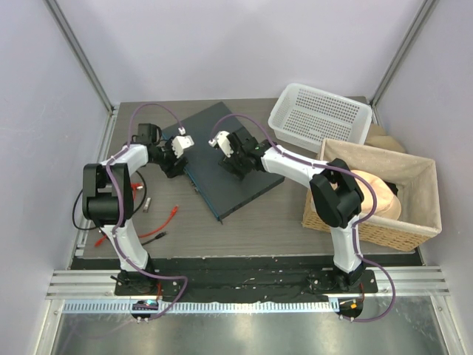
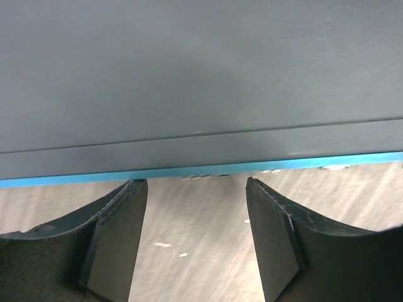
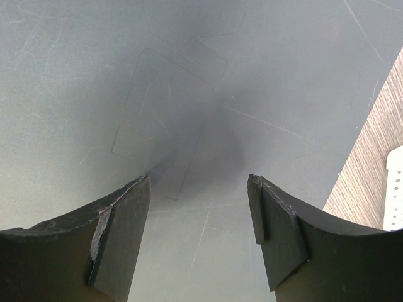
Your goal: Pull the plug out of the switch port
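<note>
The dark grey switch (image 1: 211, 126) lies flat on the table, with a blue front edge (image 2: 264, 163) running down its left side in the top view. My left gripper (image 1: 175, 166) is at that edge; in the left wrist view its fingers (image 2: 113, 245) stand apart just below the blue strip, with nothing visible between them. No plug in a port can be made out. My right gripper (image 1: 235, 166) is open over the switch's flat top (image 3: 82, 126), holding nothing.
Loose red cables (image 1: 164, 225) and a black cable lie at the left. A white plastic basket (image 1: 320, 115) stands at the back right, a wicker basket with a hat (image 1: 373, 237) at the right. The table's front middle is clear.
</note>
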